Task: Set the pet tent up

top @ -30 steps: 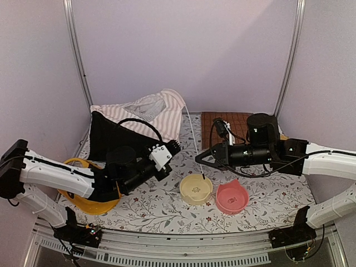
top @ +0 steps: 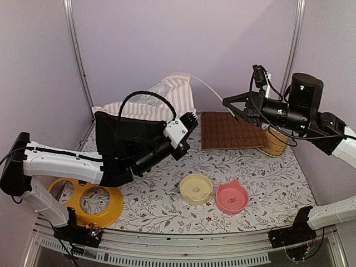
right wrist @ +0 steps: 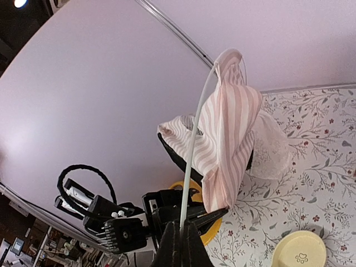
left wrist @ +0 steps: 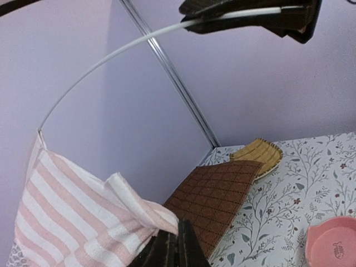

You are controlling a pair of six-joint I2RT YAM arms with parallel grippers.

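Observation:
The pink-striped tent fabric (top: 178, 94) with its mesh and black base is lifted at the back left. A white pole (top: 208, 89) arcs out of its top toward the right. My right gripper (top: 233, 114) holds the pole's free end high over the brown mat, shut on it; in the right wrist view the pole (right wrist: 191, 150) runs up from the fingers into the fabric (right wrist: 228, 133). My left gripper is shut on the striped fabric (left wrist: 78, 211), seen bunched at its fingertips in the left wrist view.
A yellow bowl (top: 196, 189) and a pink bowl (top: 232, 197) sit at the front middle, a yellow ring-shaped item (top: 105, 208) at the front left. The brown mat (top: 228, 130) and a wicker item (top: 275, 146) lie at the back right. Walls enclose the sides and back.
My right gripper has risen and moved right and back with the pole end. My left gripper has risen, and the fabric's top has lifted and shifted with the bending pole.

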